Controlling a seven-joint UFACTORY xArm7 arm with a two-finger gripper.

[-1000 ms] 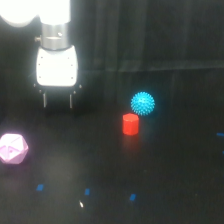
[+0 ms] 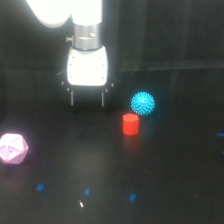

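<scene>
The white arm's gripper [image 2: 87,98] hangs at the upper left of the camera view, its two thin fingers apart with nothing seen between them. To its right stand a red cylinder [image 2: 130,124] and, just behind that, a spiky light-blue ball [image 2: 142,103]. A pink faceted ball [image 2: 13,148] sits at the left edge, lower than the gripper.
The dark table [image 2: 110,180] is largely clear in front. Small blue marks [image 2: 87,192] are scattered on it, with a small pale speck near them. A dark backdrop fills the rear.
The arm and open gripper have moved to the right, toward the red cylinder and blue ball. The objects have not moved.
</scene>
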